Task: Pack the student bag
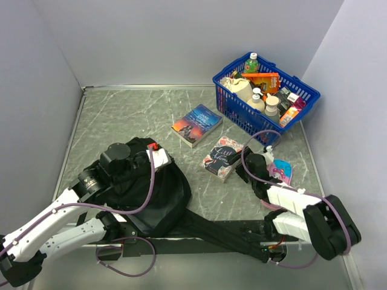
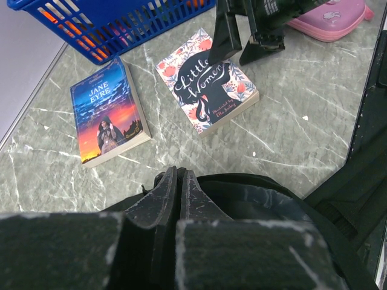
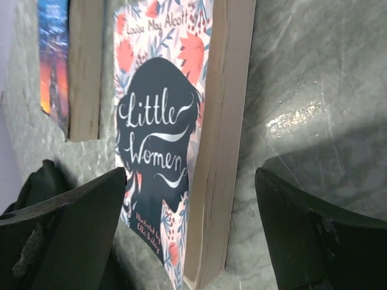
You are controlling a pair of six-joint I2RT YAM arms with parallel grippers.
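Note:
The black bag [image 1: 169, 199] lies open at lower left. My left gripper is shut on its dark fabric edge. The Little Women book [image 1: 219, 161] lies flat on the marble surface; my right gripper stands open over it, its fingers either side of the book's lower part and page edge. The Jane Eyre book [image 2: 106, 115] lies to the book's left in the left wrist view. A pink pencil case [image 2: 323, 24] is partly hidden behind the right arm.
A blue basket [image 1: 242, 115] full of bottles and packets stands at back right. The back left of the marble surface [image 1: 121, 109] is clear. Walls bound the workspace on the left, back and right.

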